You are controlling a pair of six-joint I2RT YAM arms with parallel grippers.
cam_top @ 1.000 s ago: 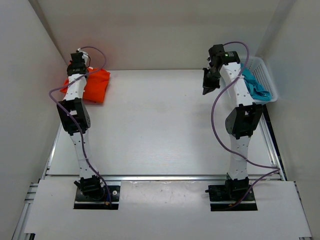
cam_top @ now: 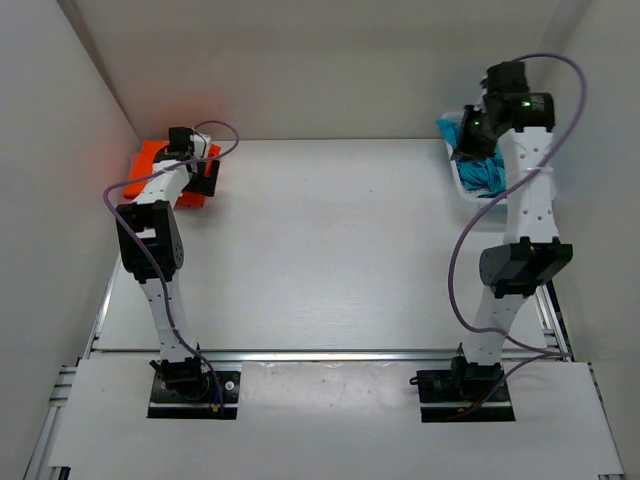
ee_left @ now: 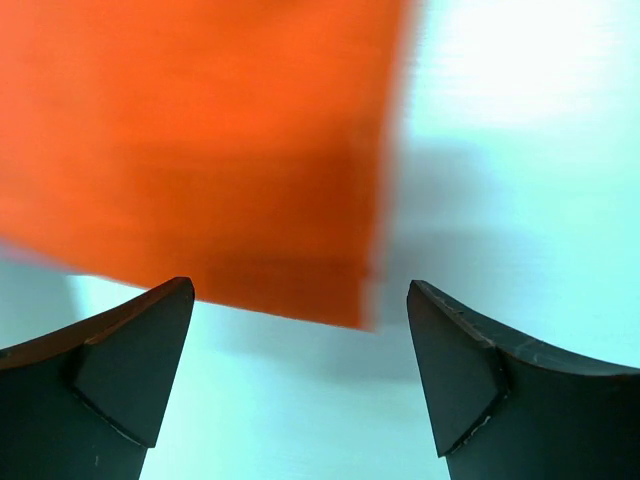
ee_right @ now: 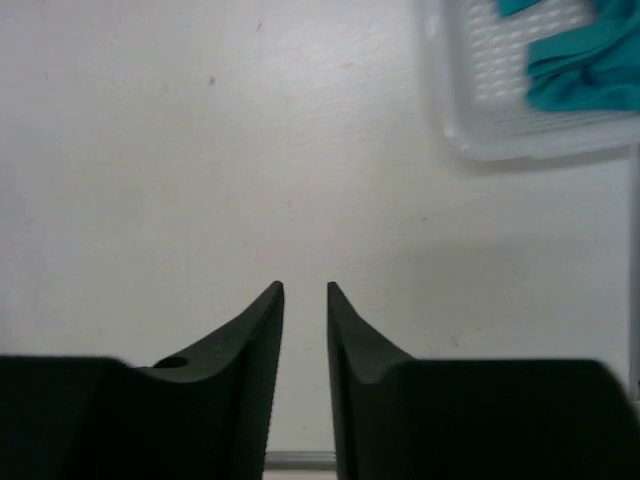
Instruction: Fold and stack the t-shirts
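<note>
Folded orange t-shirts (cam_top: 150, 160) lie at the table's back-left corner, partly under the left arm. My left gripper stands open over their near edge, nothing between its fingers; in its wrist view the orange cloth (ee_left: 250, 150) is blurred. Crumpled teal t-shirts (cam_top: 480, 175) lie in a white plastic basket (ee_right: 450, 100) at the back right. My right gripper is raised by the basket, part open with its fingertips a little apart, only white table visible between them.
The white table (cam_top: 320, 250) is clear across the middle. Walls close in on the back and both sides, near the t-shirts and basket.
My left gripper has swung right and forward over the orange cloth. My right arm has moved up and to the right over the basket, blurred in motion.
</note>
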